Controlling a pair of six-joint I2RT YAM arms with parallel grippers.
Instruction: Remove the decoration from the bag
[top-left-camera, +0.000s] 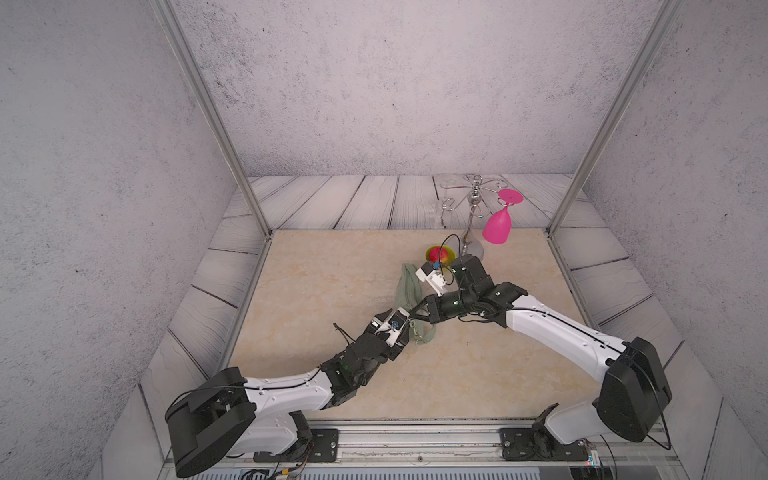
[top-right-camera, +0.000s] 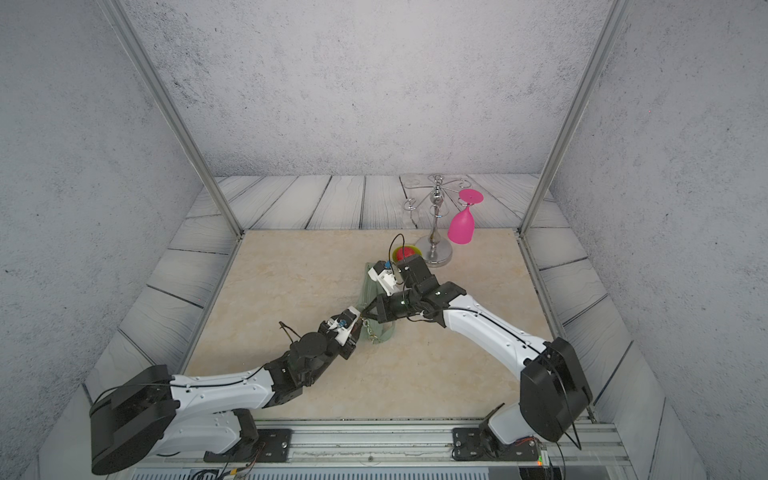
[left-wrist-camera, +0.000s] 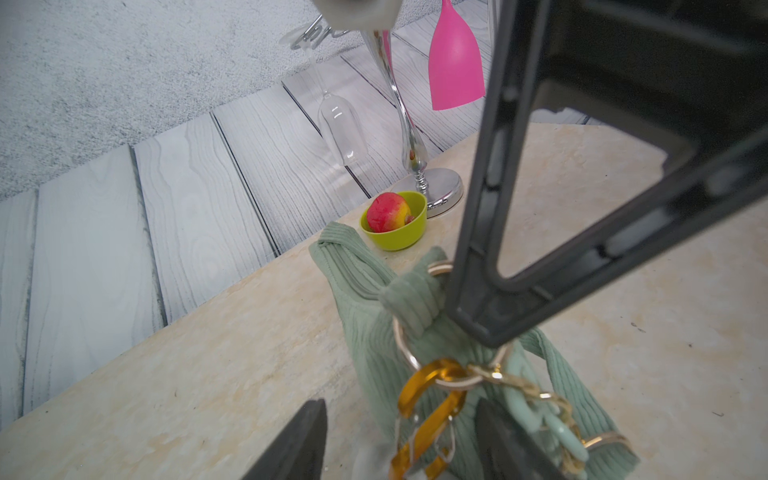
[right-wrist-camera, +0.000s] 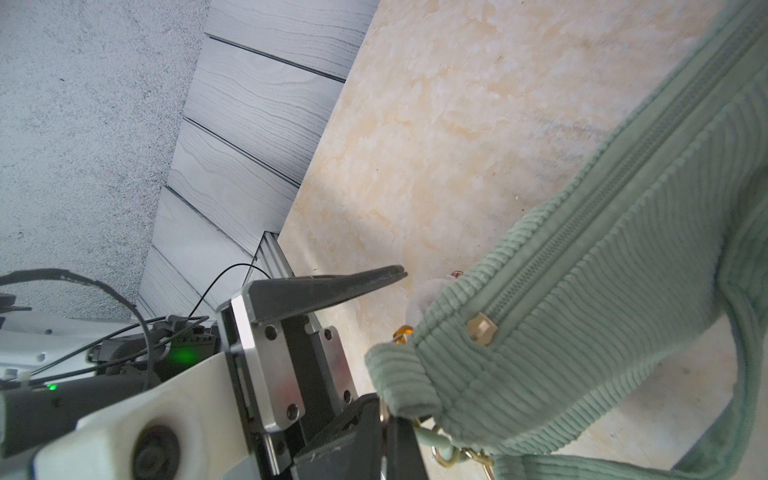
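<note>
A sage corduroy bag (right-wrist-camera: 608, 264) lies mid-table. In the left wrist view an orange-gold clasp (left-wrist-camera: 432, 376) hangs from a metal ring at its end, beside a gold chain. My left gripper has its blurred fingertips apart around the lower part of that clasp; whether they touch it I cannot tell. My right gripper (top-left-camera: 416, 312) is shut at the bag's end, near the ring and fabric tab, its fingertips partly hidden. Below the clasp a pale item shows, mostly hidden.
A silver stand (top-right-camera: 437, 244) with a pink glass (top-right-camera: 461, 224) and a clear glass stands at the back right, a green bowl (left-wrist-camera: 393, 236) holding fruit beside it. The table's left side is clear.
</note>
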